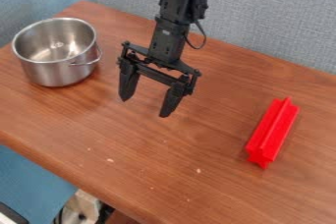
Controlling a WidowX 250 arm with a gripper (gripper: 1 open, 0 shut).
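Observation:
My black gripper (149, 91) hangs over the middle of the wooden table, its two fingers spread wide with nothing between them. To its left stands a shiny steel pot (50, 55) with a wire handle. A long red block (272, 132) lies on the right part of the table, apart from the gripper.
The table (144, 164) is bare in front of and below the gripper. A padded grey wall (269, 17) runs along the back, and a blue panel stands at the left. The table's front-left edge crosses the lower left.

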